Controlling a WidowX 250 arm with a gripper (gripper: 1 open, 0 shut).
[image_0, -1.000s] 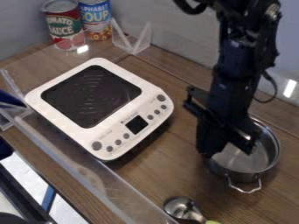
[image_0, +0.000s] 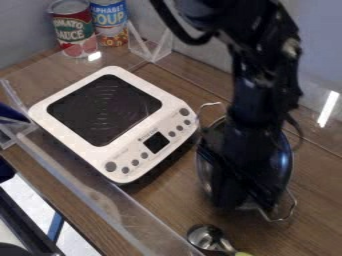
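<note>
My gripper (image_0: 241, 185) is low over a metal pot (image_0: 278, 155) on the right, covering much of it; its fingers are dark and blurred, so their state is hard to see. The pot's wire handle (image_0: 283, 212) shows at the front. To the left stands a white induction cooktop (image_0: 114, 150) with a black plate.
A metal utensil (image_0: 207, 238) with a yellow part lies at the front edge. Tomato sauce (image_0: 72, 30) and soup (image_0: 110, 22) cans stand at the back left. A clear rail runs along the left front. Bare wood lies behind the cooktop.
The arm has moved down and left over the pot, which has shifted a little left and now is more hidden behind my gripper.
</note>
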